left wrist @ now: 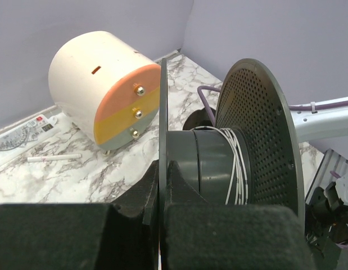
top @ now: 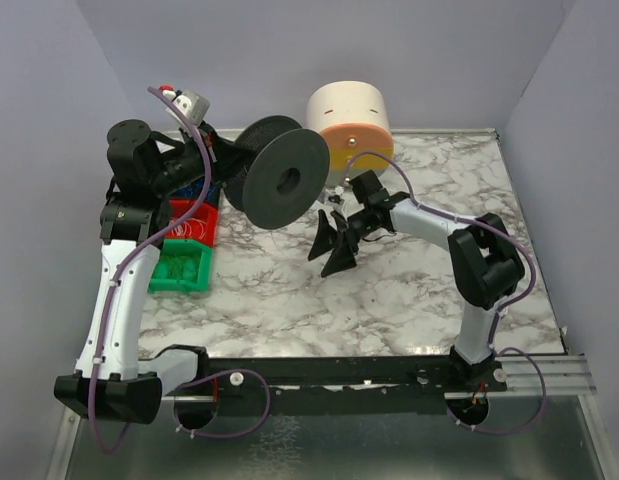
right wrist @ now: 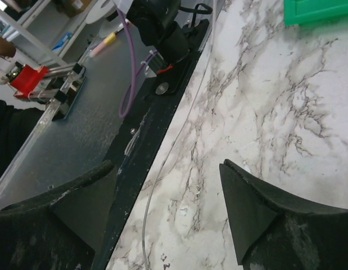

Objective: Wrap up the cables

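A dark grey spool (top: 301,160) hangs over the back left of the table, tilted. My left gripper (top: 234,160) is shut on the rim of its near flange, which stands edge-on between the fingers in the left wrist view. Several turns of pale cable (left wrist: 235,163) lie round the spool's core, close to the perforated far flange. My right gripper (top: 332,250) is open to the right of the spool, over mid-table. In the right wrist view a thin cable strand (right wrist: 157,180) runs through the space framed by its spread fingers; neither touches it.
Behind the spool stands a white drum (top: 349,103) with an orange and yellow face. Green (top: 204,288) and red (top: 206,238) trays sit at the left. A pale stick (left wrist: 54,158) lies near the drum. The table's front middle is clear.
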